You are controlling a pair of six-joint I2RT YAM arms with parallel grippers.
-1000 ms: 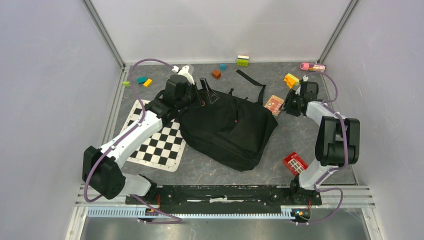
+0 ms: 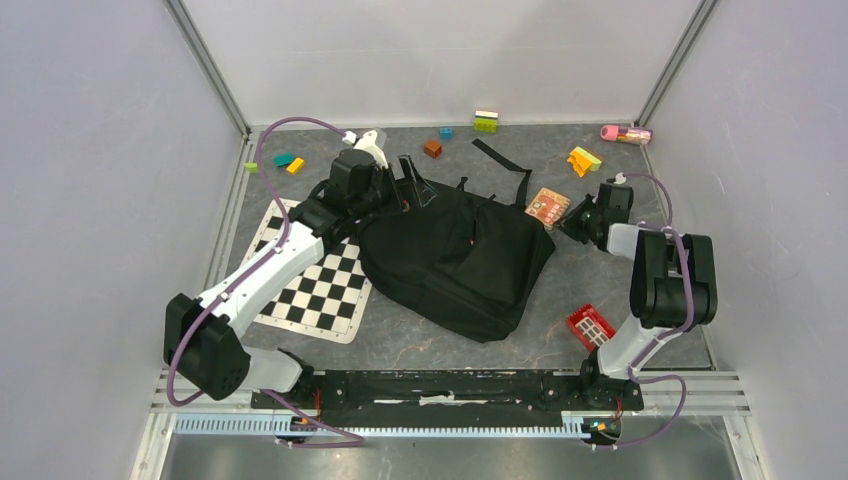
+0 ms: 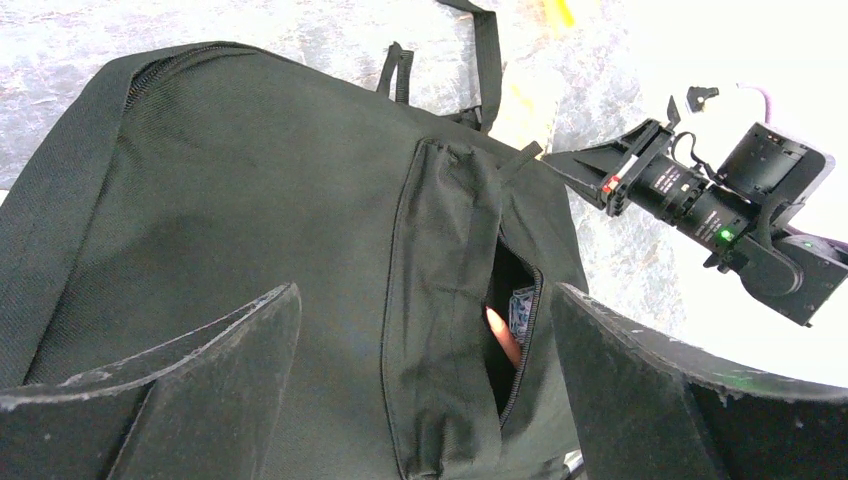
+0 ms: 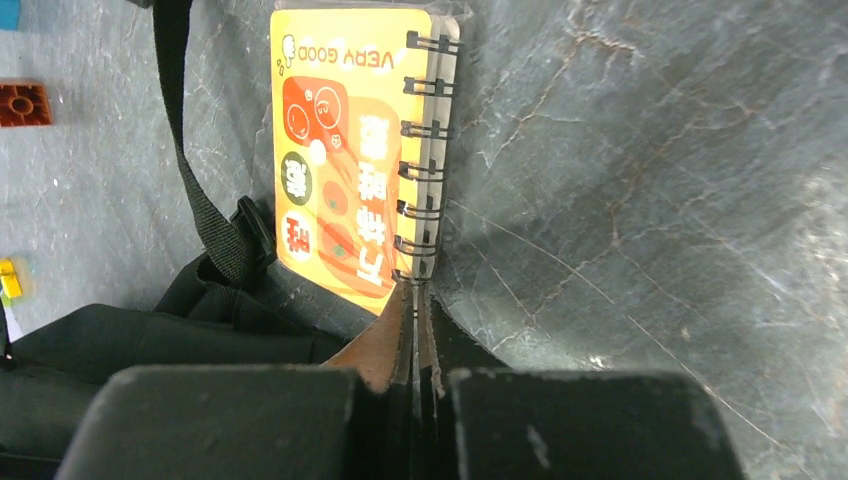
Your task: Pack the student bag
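Note:
The black bag [image 2: 450,270] lies in the middle, a zipped pocket partly open with orange and patterned items inside, seen in the left wrist view. A yellow-orange spiral notebook [image 4: 340,150] lies on the floor beside the bag's right upper part. My right gripper is shut, its tips at the notebook's lower spiral corner; whether anything thin is between them is not visible. My left gripper [image 2: 418,185] stands open above the bag, with nothing between its wide-spread fingers.
A checkerboard [image 2: 305,305] lies left, a red item [image 2: 590,327] front right, a pink bottle [image 2: 625,134] back right. Several coloured blocks [image 2: 485,121] are along the back. Bare floor lies right of the bag.
My right gripper has moved down the top view and slightly left, to the notebook's lower corner. The left arm and bag have not visibly moved.

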